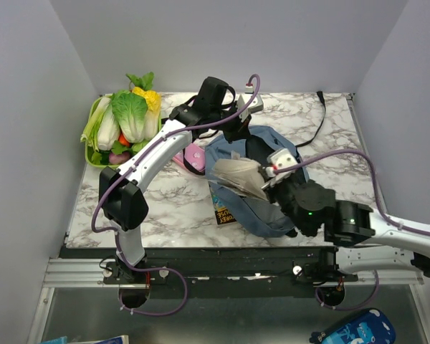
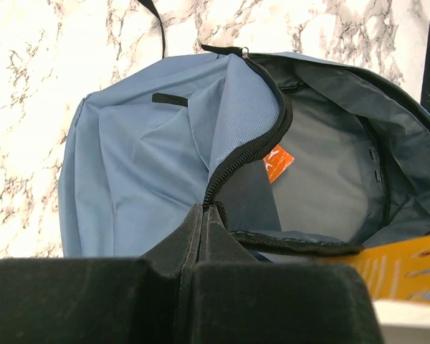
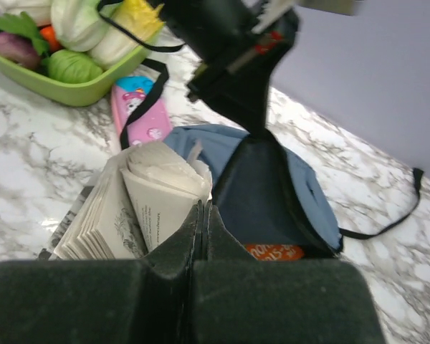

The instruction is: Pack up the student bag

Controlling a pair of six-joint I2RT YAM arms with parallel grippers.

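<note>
The blue-grey bag (image 1: 261,218) lies unzipped on the marble table. My left gripper is shut on its zipper edge (image 2: 233,168), lifting the flap. An orange book (image 3: 274,252) shows inside the bag. My right gripper is shut, with an open paperback (image 3: 161,204) hanging at its fingertips, pages fanned; exactly how much of it is pinched is hidden. In the top view this paperback (image 1: 240,174) is over the bag's left part. Its orange cover (image 2: 398,269) blurs into the left wrist view. A dark book (image 1: 221,211) lies partly under the bag's left side.
A pink pencil case (image 1: 193,156) lies left of the bag. Behind it stands a green basket (image 3: 79,93) of vegetables. A bag strap (image 1: 319,122) trails at the back right. A blue patterned pouch (image 1: 362,330) sits below the table's front edge.
</note>
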